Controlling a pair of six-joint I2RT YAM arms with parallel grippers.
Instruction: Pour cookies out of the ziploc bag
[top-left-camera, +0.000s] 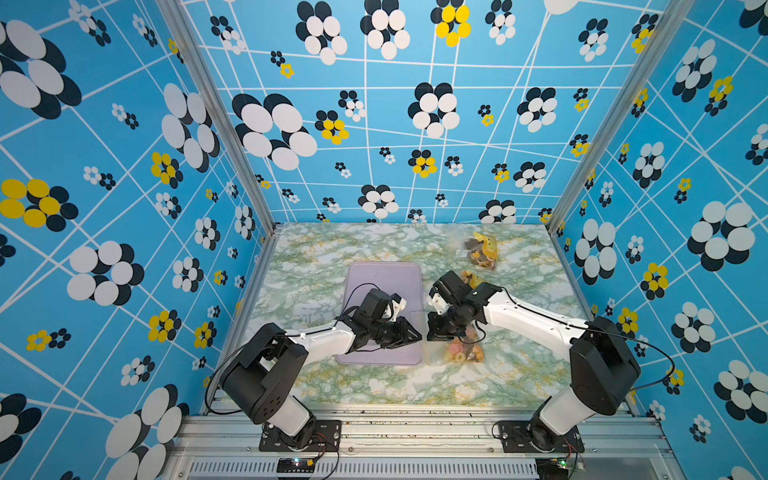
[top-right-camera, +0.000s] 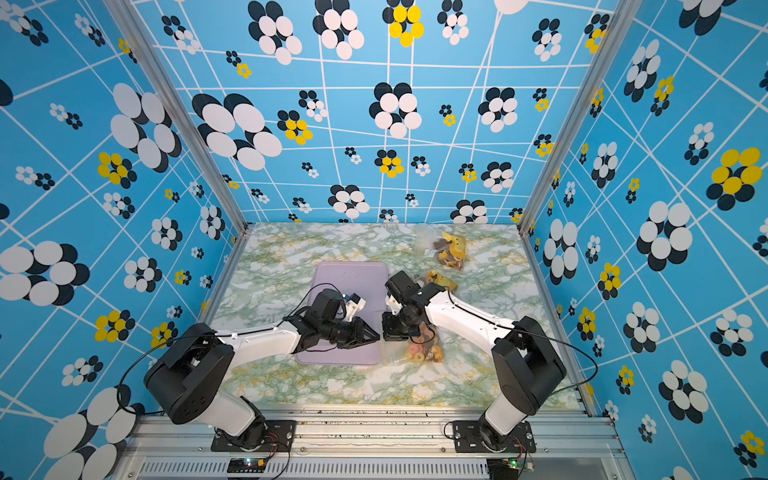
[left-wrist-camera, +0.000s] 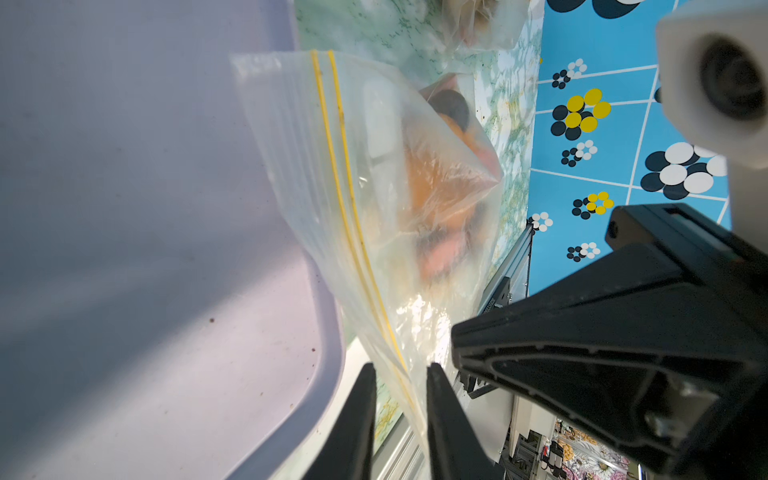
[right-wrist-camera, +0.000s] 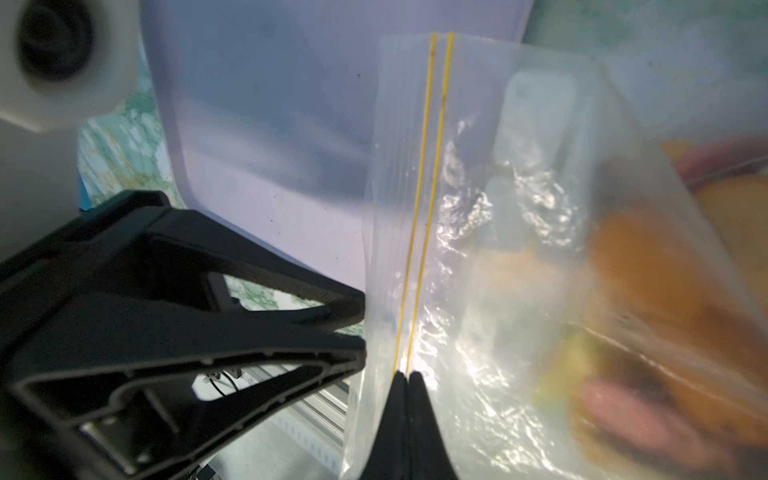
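A clear ziploc bag (top-left-camera: 465, 350) with two yellow zip lines has its mouth over the right rim of the lilac tray (top-left-camera: 382, 272); orange, pink and brown cookies show through the film. My left gripper stands part open at the mouth, and a strip of the bag (left-wrist-camera: 360, 184) shows between its fingers without visible clamping. The right gripper is shut at the zip lines of the bag (right-wrist-camera: 480, 280); whether film is pinched between its tips cannot be made out. In the right wrist view, the left gripper's fingers (right-wrist-camera: 352, 352) are beside the mouth edge.
Farther back on the right lie a second bag (top-right-camera: 441, 279), partly behind the right arm, and another with yellow and brown contents (top-right-camera: 451, 251). The visible tray floor holds only specks. Open marbled table lies left of the tray.
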